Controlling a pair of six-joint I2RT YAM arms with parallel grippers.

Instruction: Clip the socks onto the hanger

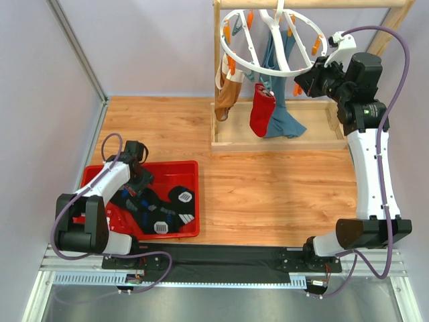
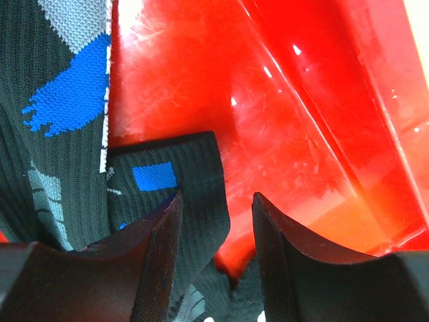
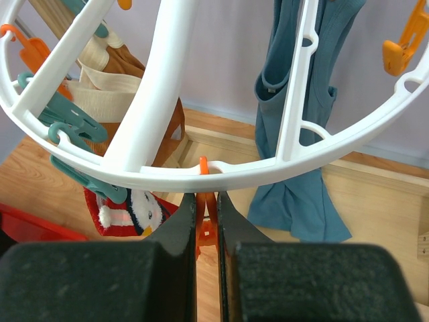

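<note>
A white round hanger (image 1: 281, 70) with orange and teal clips holds tan socks (image 1: 230, 90), a red sock (image 1: 261, 111) and blue cloth (image 1: 285, 121). My right gripper is shut on an orange clip (image 3: 204, 165) at the hanger's near rim. In the left wrist view, my left gripper is open low over dark socks with blue patches (image 2: 154, 176) in the red bin (image 1: 191, 168), its fingertips apart near a folded sock end.
A wooden frame with a shallow tray (image 1: 315, 144) stands under the hanger at the back. The wooden table is clear between the bin and the right arm (image 1: 369, 174).
</note>
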